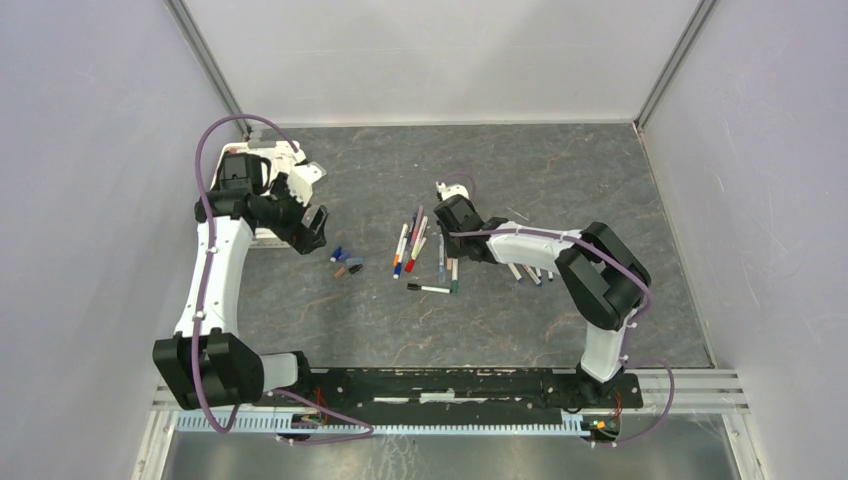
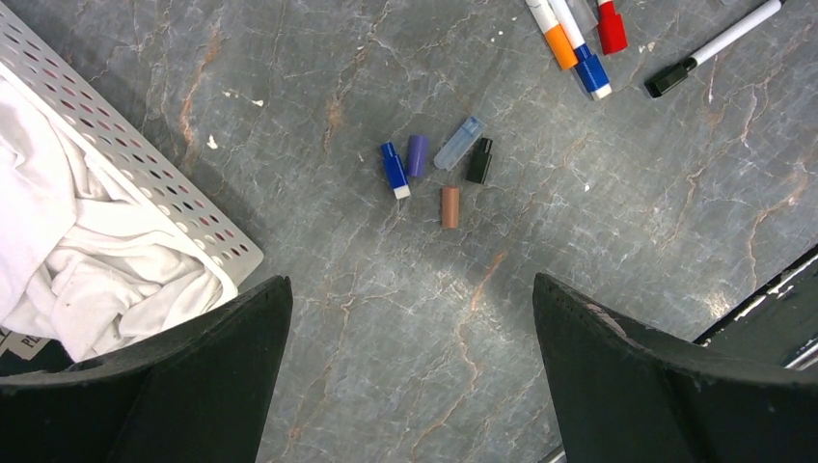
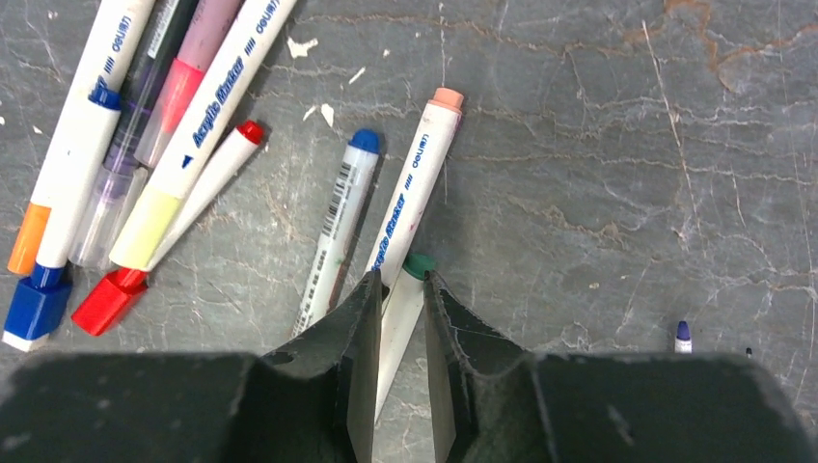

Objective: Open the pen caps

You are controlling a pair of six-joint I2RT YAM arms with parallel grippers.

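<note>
My right gripper is low over the pens, its fingers a little apart around a white pen with a green end [image 3: 421, 265]. A gap shows right of that pen. Touching it is a white pen with a peach end [image 3: 446, 98]; a blue-ended pen [image 3: 364, 142] lies to their left. My left gripper stands open and empty over bare table. Beyond it lie loose caps: blue [image 2: 394, 170], purple [image 2: 417, 154], clear blue [image 2: 459, 143], black [image 2: 479, 161] and brown [image 2: 450, 207].
Several pens with caps on lie in a cluster, among them orange [image 3: 30, 236], blue [image 3: 37, 309] and red [image 3: 109, 301]. A black-capped pen [image 1: 428, 288] lies nearer the front. A white basket [image 2: 231, 253] with cloth stands at the left. Open table lies far right.
</note>
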